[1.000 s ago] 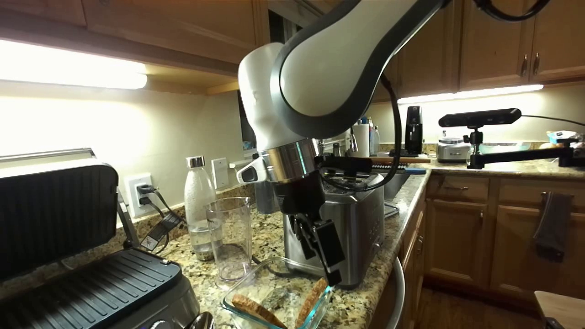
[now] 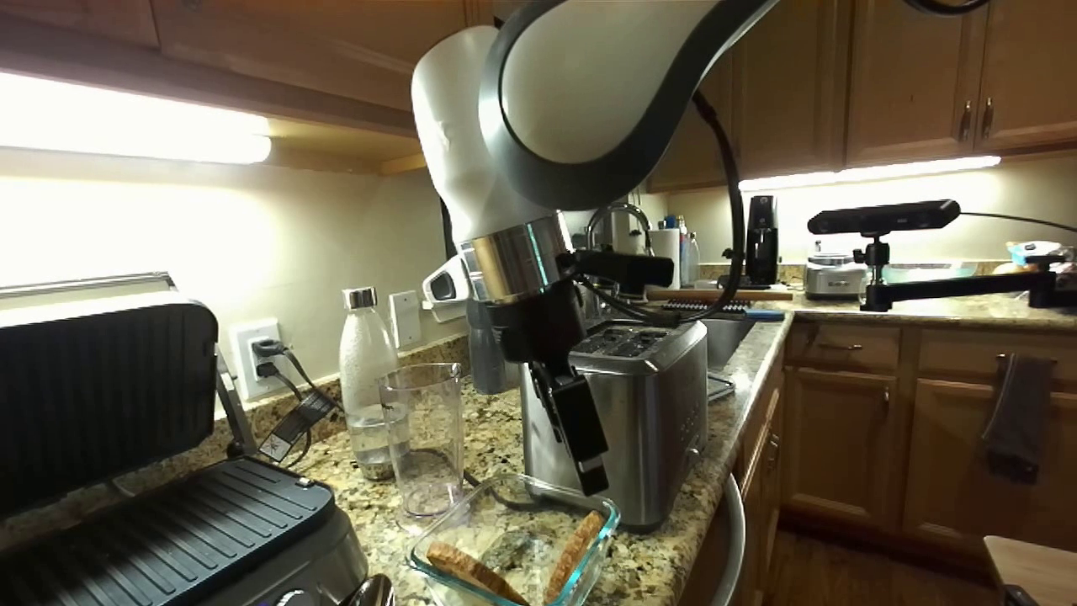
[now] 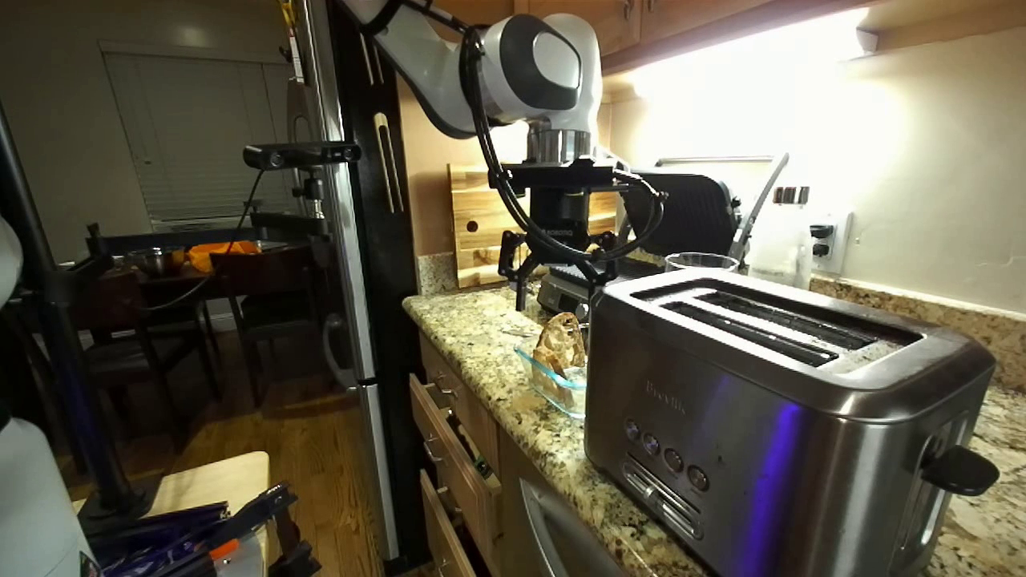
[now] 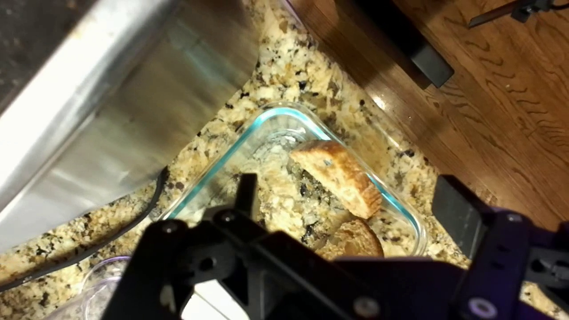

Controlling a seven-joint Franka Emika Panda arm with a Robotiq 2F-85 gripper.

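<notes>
Two slices of browned bread rest in a glass dish on the granite counter. One bread slice leans along the dish's side nearest the counter edge; the other slice is partly hidden behind my gripper in the wrist view. My gripper is open above the dish, its two fingers wide apart and nothing between them. From the first exterior side, the gripper hangs over the dish's toaster end, clear of both slices. The steel toaster stands right beside the dish.
An open grill press sits left of the dish. A clear pitcher and a water bottle stand near the wall. Beyond the counter edge lies the wooden floor. A black cord runs by the toaster.
My arm and gripper have risen and shifted slightly to the left in the first exterior view. Both bread slices lie in the dish as before.
</notes>
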